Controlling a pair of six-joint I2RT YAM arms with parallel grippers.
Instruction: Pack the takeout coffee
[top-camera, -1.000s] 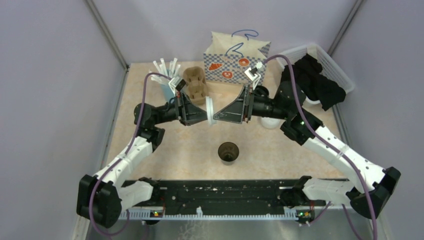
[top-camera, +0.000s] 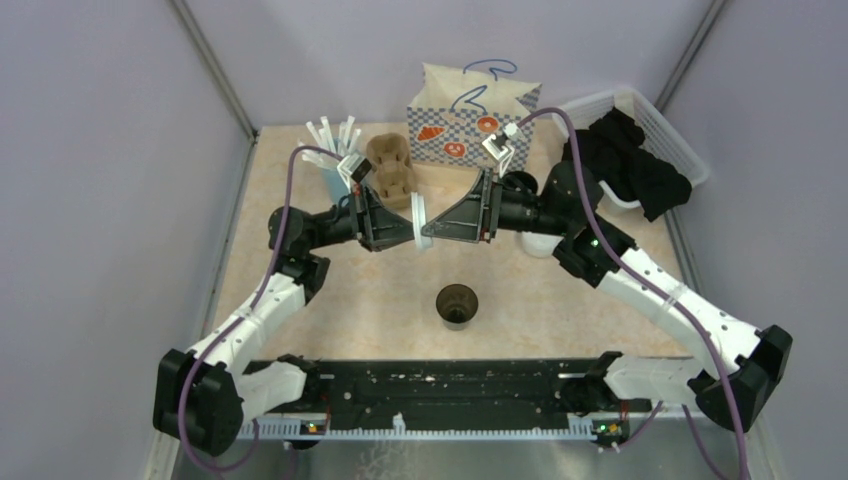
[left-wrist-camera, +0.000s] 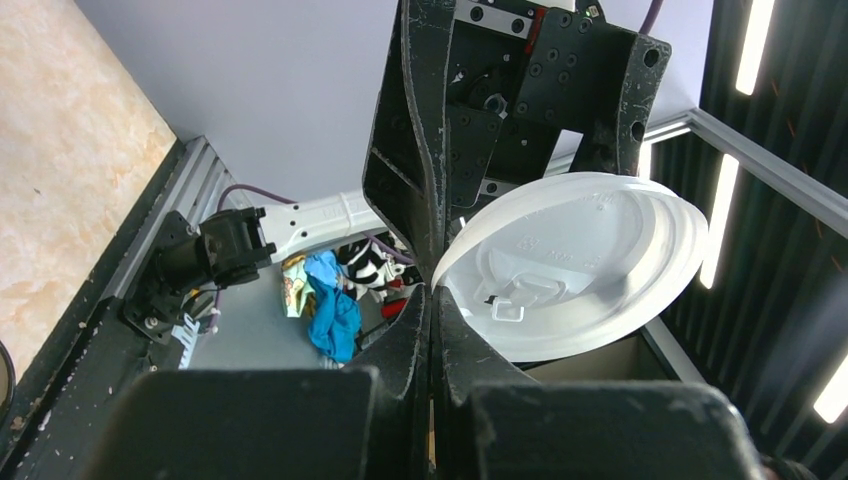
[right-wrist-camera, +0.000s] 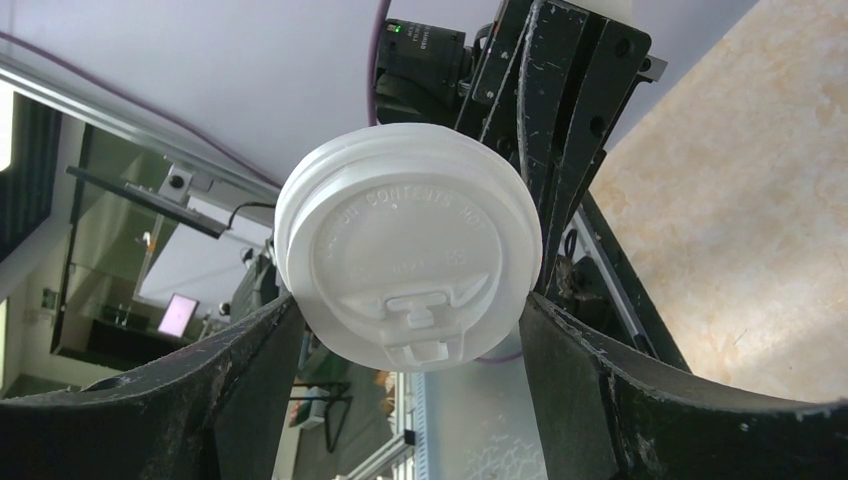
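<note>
Held upright on edge between the arms is a white lid (top-camera: 419, 221). My left gripper (top-camera: 409, 231) is shut on its thin rim; in the left wrist view the fingertips (left-wrist-camera: 447, 315) meet at the edge of the lid (left-wrist-camera: 585, 270). From the other side my right gripper (top-camera: 428, 231) reaches up to the lid. Its fingers (right-wrist-camera: 565, 345) stand wide apart, one at either side of the lid (right-wrist-camera: 410, 265); whether they press on it cannot be seen. A dark, open-topped cup (top-camera: 457, 304) stands on the table, front centre.
At the back are a brown cup carrier (top-camera: 391, 170), straws (top-camera: 333, 138) in a blue holder and a checked paper bag (top-camera: 470, 135). A white basket (top-camera: 668, 145) with black cloth stands back right. Partly under the right arm is a white round item (top-camera: 540, 243). Table space around the cup is clear.
The right arm has shifted slightly left, towards the lid, since a second ago. The left arm, the lid and the cup have stayed in place.
</note>
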